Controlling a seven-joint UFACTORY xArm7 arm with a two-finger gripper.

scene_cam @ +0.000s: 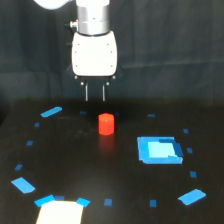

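Observation:
A red block point(106, 124) rests on the black table near the middle of the camera view. Above it and a little to its left hangs my gripper point(95, 97), fingers pointing down and spread apart. Nothing is between them, and a gap shows between the fingertips and the block.
To the right sits a blue tray point(144, 151) with a white patch inside. A pale box-like thing point(60, 212) is cut off by the bottom edge at the left. Blue strips and small squares mark the dark table; bare room surrounds the block.

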